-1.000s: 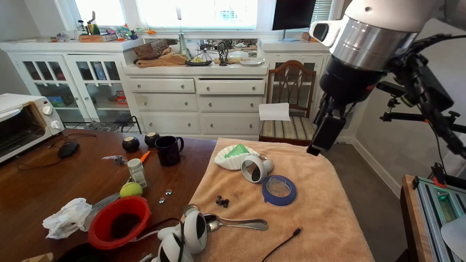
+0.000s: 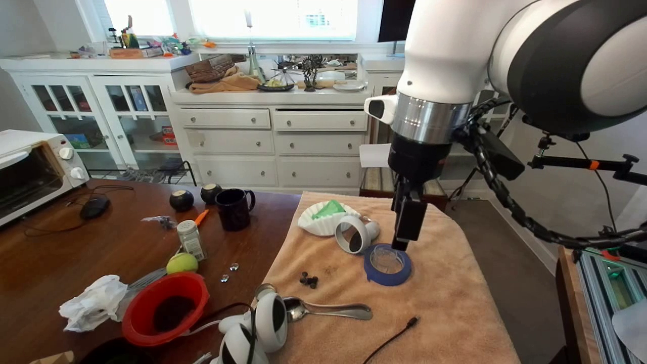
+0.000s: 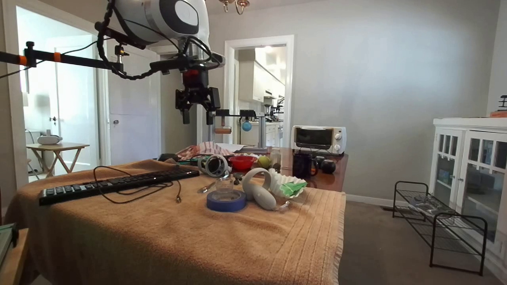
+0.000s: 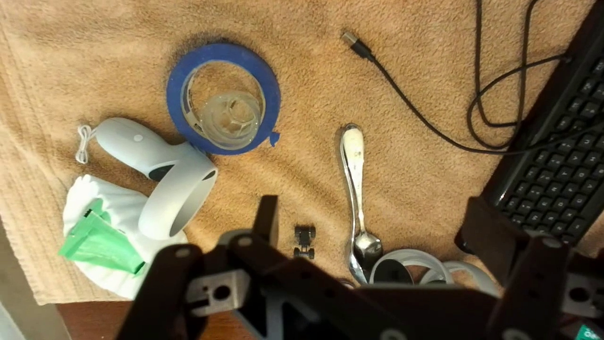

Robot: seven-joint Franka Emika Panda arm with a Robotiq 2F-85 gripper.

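Wide open and empty, my gripper [image 3: 198, 121] hangs well above the towel-covered part of the table, pointing down. Beneath it on the towel lies a roll of blue tape [image 4: 270, 105], with a small clear cup [image 4: 229, 122] standing inside its ring. Touching or almost touching the tape is a white controller [image 4: 133, 146]. A white fluted dish [image 4: 107, 190] holding a green packet [image 4: 102, 241] sits beside the controller. Two spoons [image 4: 354, 153] lie together, with a tiny black toy car [image 4: 304, 241] near them. In the wrist view my fingers stand far apart over the lower part.
A black keyboard [image 3: 119, 183] and its looping cable [image 4: 407, 102] occupy one side of the towel. Toward the wooden table are a second white controller [image 2: 271, 321], a red bowl [image 2: 197, 291], a tennis ball [image 2: 182, 263] and a black mug [image 2: 233, 209]. Bare towel [image 3: 190, 242] stretches in front.
In exterior view 1 the arm and gripper have moved left and somewhat lower, from beyond the towel's right edge to above the tape. The objects on the table have not moved.
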